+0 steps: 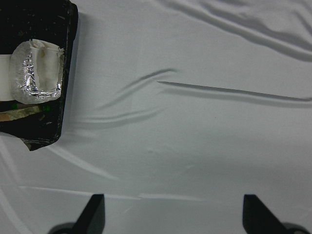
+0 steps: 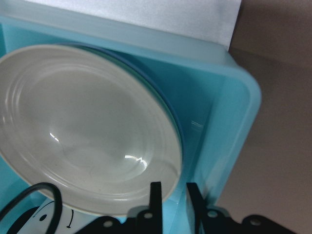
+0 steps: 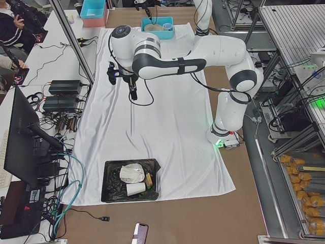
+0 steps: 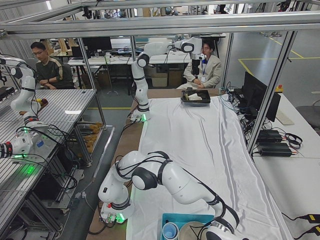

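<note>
My left gripper stands open, nothing between its fingers, high over the white cloth. Below it, a black tray [image 3: 107, 180] holds crumpled foil and paper [image 3: 131, 173], a white cup [image 3: 135, 188] and other scraps. At the far end, a light blue bin [image 3: 169, 33] holds stacked plates, a cream one [image 2: 87, 126] on top, and a blue cup [image 4: 170, 231]. My right gripper is over that bin at the plates' edge, its fingers a short way apart with nothing visible between them.
The middle of the cloth [image 4: 180, 135] is clear. A monitor [image 3: 20, 142], boxes and cables line one side. A phone [image 3: 140, 234] lies on the brown table beyond the cloth.
</note>
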